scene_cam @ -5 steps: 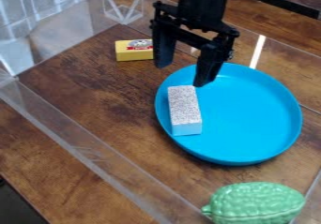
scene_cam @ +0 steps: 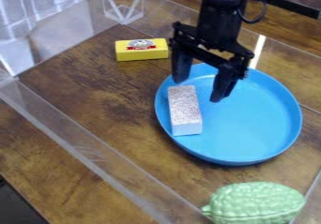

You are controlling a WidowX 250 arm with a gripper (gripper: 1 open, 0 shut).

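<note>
My black gripper (scene_cam: 201, 78) is open above the blue plate (scene_cam: 251, 125), its two fingers spread apart with nothing held between them. A white speckled block (scene_cam: 185, 111) lies on the left part of the plate, just below and in front of the left finger.
A yellow box (scene_cam: 142, 50) lies on the wooden table behind and left of the plate. A green ridged object (scene_cam: 251, 204) sits at the front right. Clear plastic walls border the area. The left of the table (scene_cam: 75, 87) is bare.
My gripper has shifted slightly right and toward the plate, its fingers now a little lower or farther right. The objects on the table look unmoved.
</note>
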